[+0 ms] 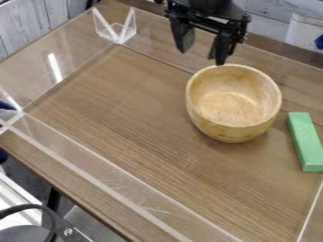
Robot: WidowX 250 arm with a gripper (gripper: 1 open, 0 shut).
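My black gripper (pixel 203 46) hangs at the top of the view, above and behind a round wooden bowl (pixel 232 114), with its fingers apart and pointing down, open. The bowl looks empty; its whole inside shows.
A green block (pixel 305 142) lies right of the bowl. A clear plastic piece (pixel 113 28) stands at the back left. Transparent strips edge the wooden table (pixel 113 123) on the left and front, and its middle is clear. Part of a metal fixture shows at the bottom left.
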